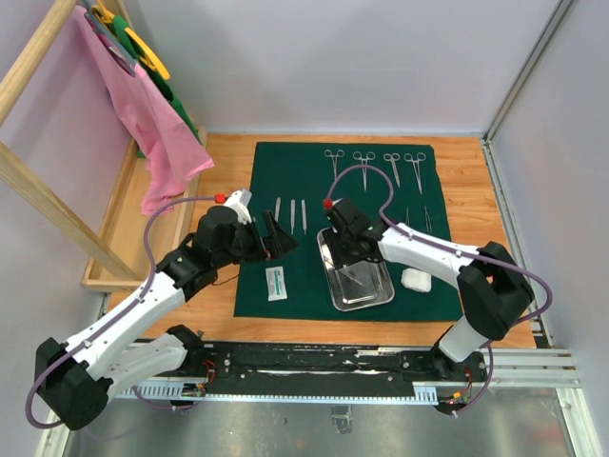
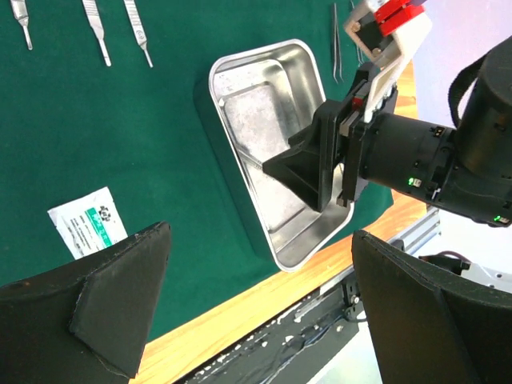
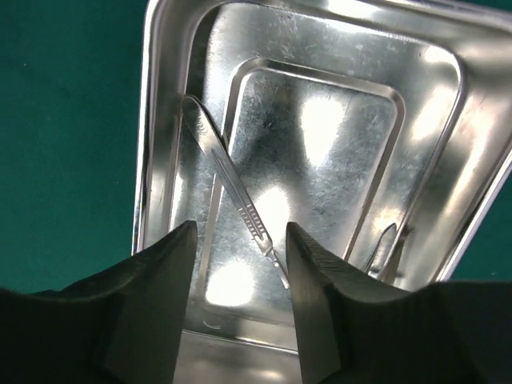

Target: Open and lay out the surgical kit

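The steel tray rests on the green cloth, right of centre. My right gripper is over its left part; in the right wrist view its fingers stand apart with no tool held. Below them a scalpel handle lies slanted on the tray floor, its thin end reaching under the gap. Part of another metal tool shows near the tray's right side. Left of the tray, my left gripper hovers open and empty. The white and green packet lies flat on the cloth.
Several scissor-like clamps line the cloth's far edge. Slim handles lie in a row at the left, tweezers at the right. White gauze sits right of the tray. A pink cloth hangs on the wooden rack.
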